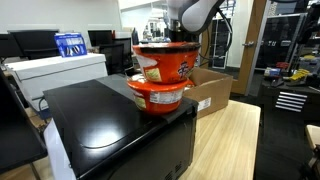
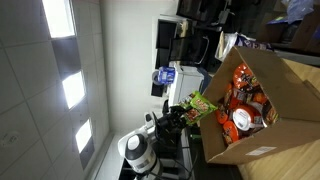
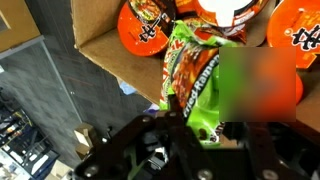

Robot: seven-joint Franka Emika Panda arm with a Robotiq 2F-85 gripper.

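Observation:
A green snack packet with red and white print (image 2: 198, 107) is pinched in my gripper (image 2: 180, 118) above the near-left side of the cardboard box, as exterior view 2 shows. From the wrist, the packet (image 3: 196, 80) stretches out from between the fingers, with the box's contents behind it. My gripper is shut on the packet. The open cardboard box (image 2: 272, 150) holds several red and orange round tubs (image 2: 243, 118). Stacked red tubs in exterior view 1 hide the gripper and packet; only the white arm (image 1: 188, 14) shows above them.
Two red tubs (image 1: 160, 92) are stacked on a black cabinet (image 1: 98, 115) in the foreground. A white cabinet (image 1: 55, 73) carries a blue-and-white box (image 1: 70, 44). Clear wooden tabletop (image 1: 228, 140) lies in front of the cardboard box (image 1: 210, 92).

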